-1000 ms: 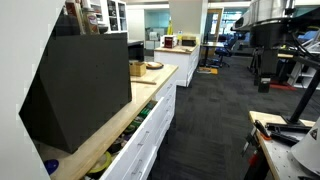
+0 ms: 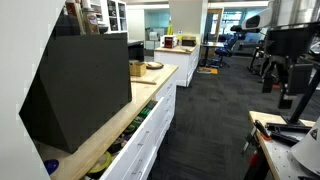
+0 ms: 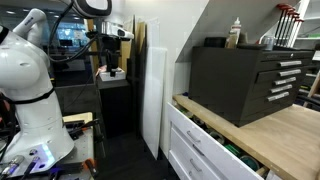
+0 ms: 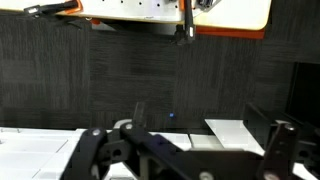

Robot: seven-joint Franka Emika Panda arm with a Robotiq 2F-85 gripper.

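In the wrist view my gripper stands open over the dark floor, its fingers wide apart with nothing visible between them. The arm (image 2: 284, 60) hangs at the right of the first exterior view and at the upper left of the second, away from the counter. A white drawer (image 3: 205, 147) under the wooden counter is pulled out. Green and dark items (image 3: 222, 146) show inside it, too small to name. The gripper's fingertips cannot be made out clearly in either exterior view.
A dark drawer cabinet (image 3: 255, 80) with bottles on top stands on the counter (image 3: 285, 128). Small boxes (image 2: 145, 70) sit farther along. Open carpet (image 2: 205, 120) lies beside the drawers. A wooden-topped table edge (image 4: 130, 10) with cables borders the floor.
The arm has come lower and slightly to the right in the first exterior view. The drawer and the things on the counter look unmoved.
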